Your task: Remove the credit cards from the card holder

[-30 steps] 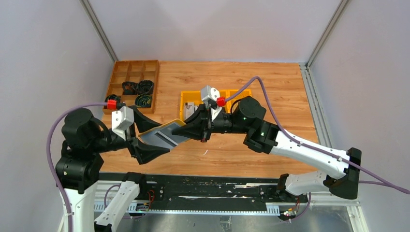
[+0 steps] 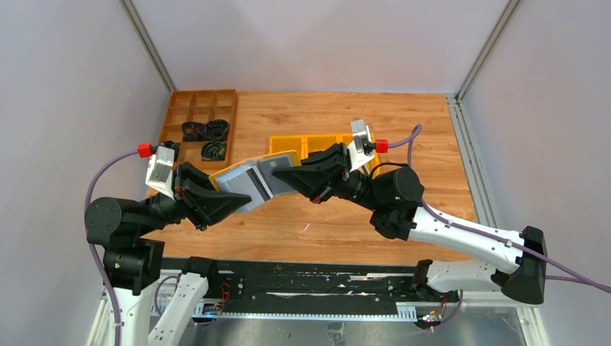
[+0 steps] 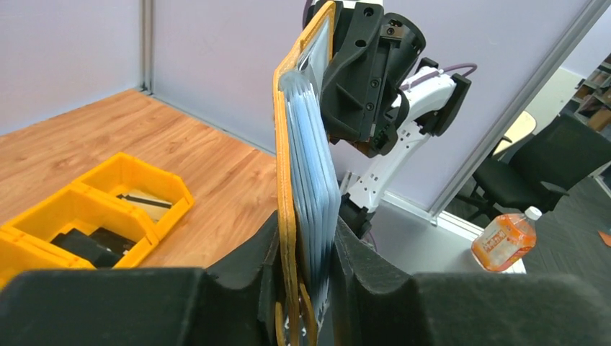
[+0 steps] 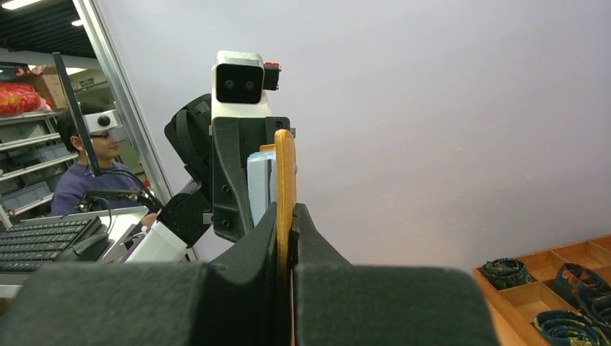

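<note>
The yellow-edged card holder (image 2: pixel 247 182) hangs above the table between my grippers, its pale translucent sleeves showing. My left gripper (image 2: pixel 227 202) is shut on its left end; in the left wrist view the holder (image 3: pixel 286 173) stands edge-on between the fingertips. My right gripper (image 2: pixel 292 180) is shut on the other end, where the holder's yellow edge (image 4: pixel 285 173) rises between the fingers in the right wrist view. Individual cards are hard to tell apart inside the sleeves.
A yellow divided bin (image 2: pixel 287 140) with dark items sits at the back middle of the wooden table (image 2: pixel 382 115). A wooden compartment box (image 2: pixel 203 101) with several dark rolls stands at the back left. The front middle of the table is clear.
Over the last second both grippers turned and the holder rose to show its face more upright; my left gripper closed in on its end, and the right arm shifted slightly.
</note>
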